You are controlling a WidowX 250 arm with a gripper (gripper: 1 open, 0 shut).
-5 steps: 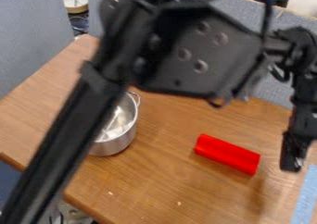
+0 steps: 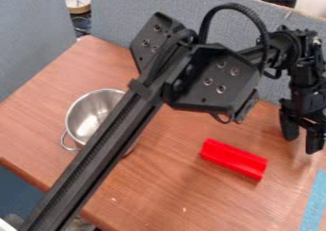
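My gripper (image 2: pixel 299 138) hangs at the right edge, open, its black fingers low over the wooden table (image 2: pixel 51 120), behind and to the right of a long red block. The block lies on its side at the middle right. A steel pot (image 2: pixel 83 114) stands at the left, partly hidden by my arm, which crosses the view diagonally.
A light blue strip (image 2: pixel 315 201) lies along the table at the lower right. A grey padded wall (image 2: pixel 152 10) runs along the back. The area below the red block is clear.
The arm has shifted and now appears sharper and narrower, with the gripper at the right edge more fully in view. The red block has not moved.
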